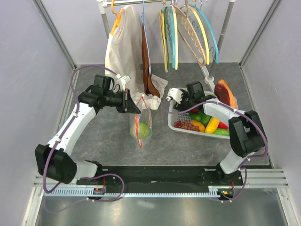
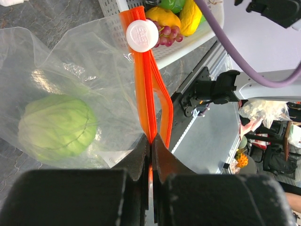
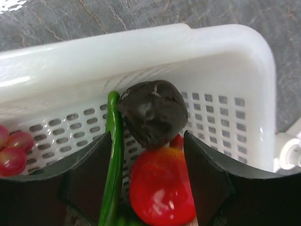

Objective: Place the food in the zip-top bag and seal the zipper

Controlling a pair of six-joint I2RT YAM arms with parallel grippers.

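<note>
The zip top bag [image 1: 141, 122] hangs upright from my left gripper [image 1: 134, 108], which is shut on its orange zipper edge [image 2: 146, 94]; a round green cabbage [image 2: 56, 125] lies inside. My right gripper is over the white basket [image 3: 94, 56], fingers part open around a dark purple vegetable [image 3: 153, 110], a red tomato [image 3: 160, 183] and a long green pepper [image 3: 114, 141], with nothing visibly held. Red grapes [image 1: 186, 125], yellow items [image 1: 212, 125] and green vegetables are also in the basket.
A clothes rack with hangers [image 1: 197, 33] and hanging garments [image 1: 122, 52] stands behind. The grey floor in front of the bag and basket is clear.
</note>
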